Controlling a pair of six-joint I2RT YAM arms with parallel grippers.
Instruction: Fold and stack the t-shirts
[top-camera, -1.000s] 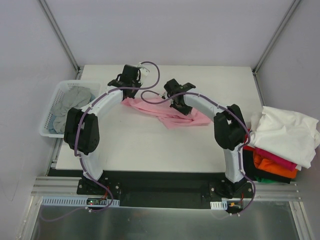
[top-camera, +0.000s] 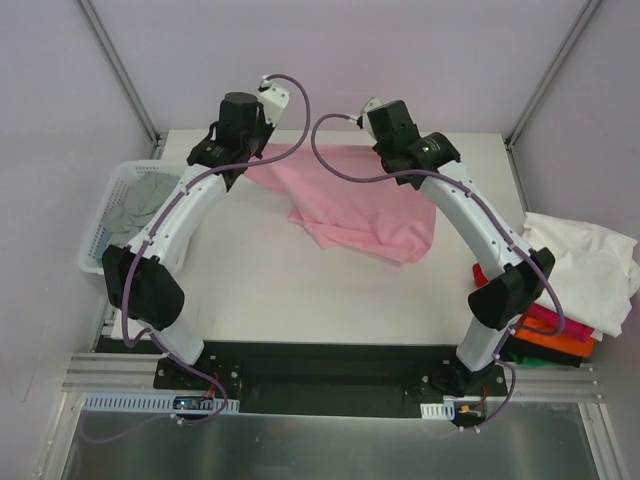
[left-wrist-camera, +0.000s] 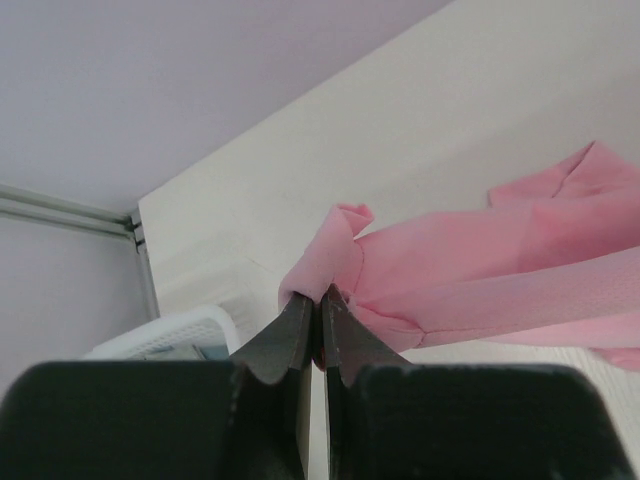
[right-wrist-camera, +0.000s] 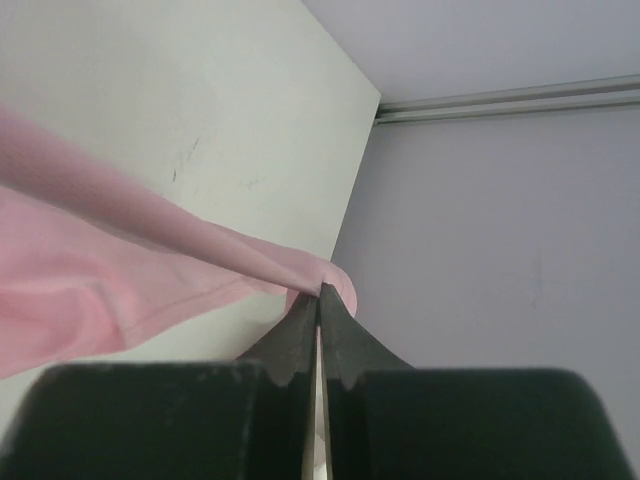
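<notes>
A pink t-shirt (top-camera: 365, 215) is stretched between my two grippers, its upper edge taut and its lower part spread and creased over the white table. My left gripper is shut on a bunched bit of the pink cloth (left-wrist-camera: 460, 260), seen in the left wrist view. In the right wrist view, my right gripper is likewise shut on a corner of the pink cloth (right-wrist-camera: 150, 240). From the top view, both grippers stand over the far part of the table, and their fingertips are partly hidden by the arms.
A white basket (top-camera: 97, 235) with grey cloth (top-camera: 140, 208) stands at the left. Stacked folded shirts lie at the right, a white one (top-camera: 575, 270) over pink, orange (top-camera: 552, 338) and black ones. The table's front half (top-camera: 310, 300) is clear.
Both grippers have moved toward the far edge, the right one also rightward and the left slightly left. The pink cloth has been drawn wider and straighter between them.
</notes>
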